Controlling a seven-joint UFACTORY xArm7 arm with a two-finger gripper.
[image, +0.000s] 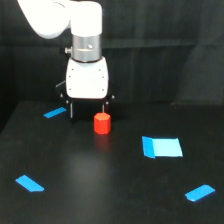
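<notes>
A small red block (102, 123) stands on the dark table, just left of the middle of the view. My gripper (89, 108), under a white hand, is low above and behind the block. Its dark fingers are spread wide and hard to make out against the black background. Nothing shows between them. The right finger is close to the top of the block; whether they touch I cannot tell.
Blue tape strips lie at the left back (55, 112), left front (29, 184) and right front (200, 192). A light-blue square (167, 147) with a darker blue edge lies right of centre. The front middle is clear.
</notes>
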